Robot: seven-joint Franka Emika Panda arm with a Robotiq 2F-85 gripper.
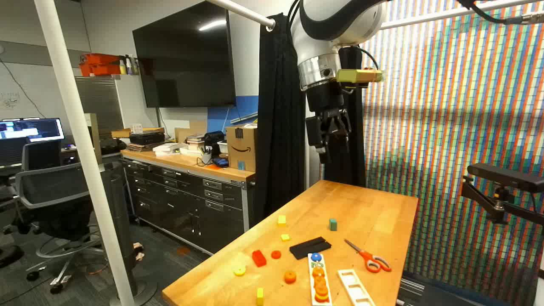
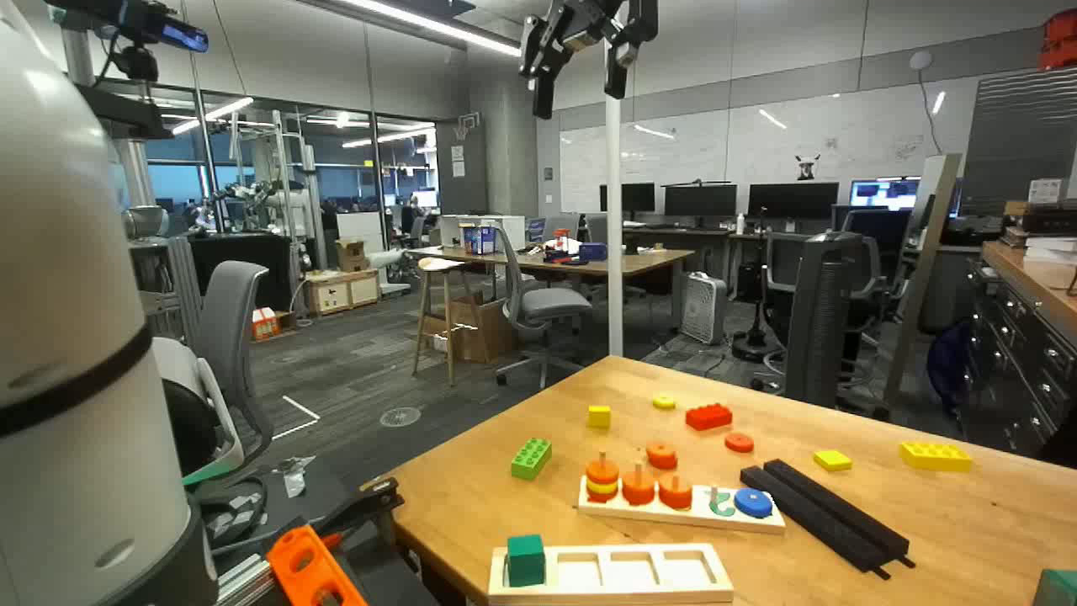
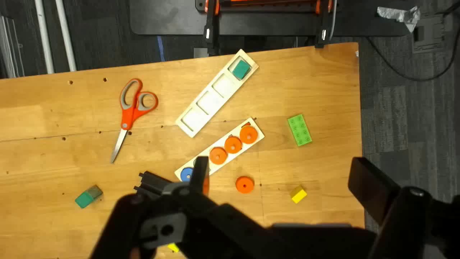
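Note:
High above the table my gripper stands open, its dark fingers wide apart with nothing between them; it also shows at the top of the second exterior view (image 2: pixel 580 91). A wooden tray (image 3: pixel 202 113) with square slots holds a green cube (image 3: pixel 241 69) in one end slot. Beside it lies a white peg board (image 3: pixel 257 127) bearing orange rings (image 3: pixel 233 144) and a blue ring (image 3: pixel 186 174). A loose orange ring (image 3: pixel 244 185) rests on the tabletop, near a yellow block (image 3: pixel 298 194). Farther off is another green block (image 3: pixel 89 196). A light green brick (image 3: pixel 299 130) lies left of the peg board.
Orange-handled scissors (image 3: pixel 134 108) lie with their blades uncovered. Two black bars (image 2: pixel 828 515) lie beside the peg board. A red brick (image 2: pixel 708 416), a flat red ring (image 2: pixel 739 443) and yellow pieces (image 2: pixel 935 456) are spread about. Bare tabletop (image 1: pixel 352 196) shows at the far end.

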